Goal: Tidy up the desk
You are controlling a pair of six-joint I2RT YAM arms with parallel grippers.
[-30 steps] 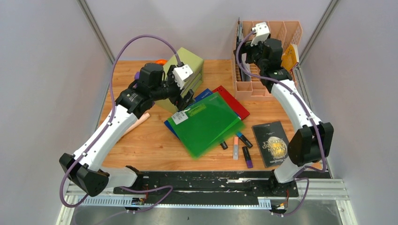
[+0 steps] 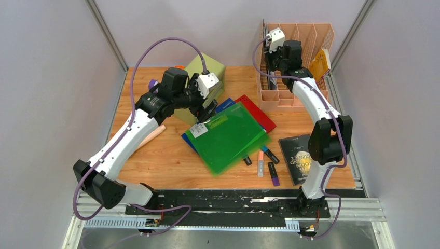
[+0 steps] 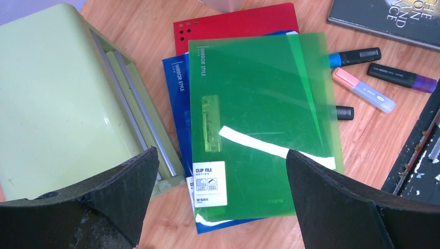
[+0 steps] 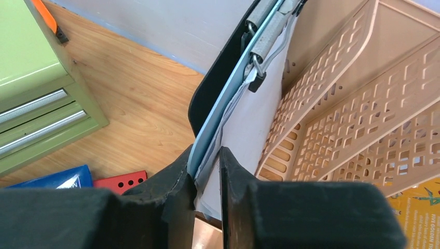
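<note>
My right gripper is shut on upright clipboards (image 4: 233,78) with paper, standing at the left end of the peach organizer (image 2: 290,104) at the back right. My open left gripper hangs above the green clip file (image 3: 254,93), which lies on blue files (image 3: 176,104) and a red one (image 3: 233,21). Several markers (image 3: 363,88) lie beside the pile, some partly under it. A black book (image 2: 296,161) lies at the front right. A yellow book (image 4: 420,207) stands in the organizer.
A green drawer box (image 3: 57,104) stands left of the files, an orange object (image 4: 46,18) behind it. A pinkish roll (image 2: 150,136) lies at left. The front left of the desk is fairly clear.
The right arm has shifted left at the organizer, with marked movement lately. The left arm has moved slightly right. The files and markers have not moved.
</note>
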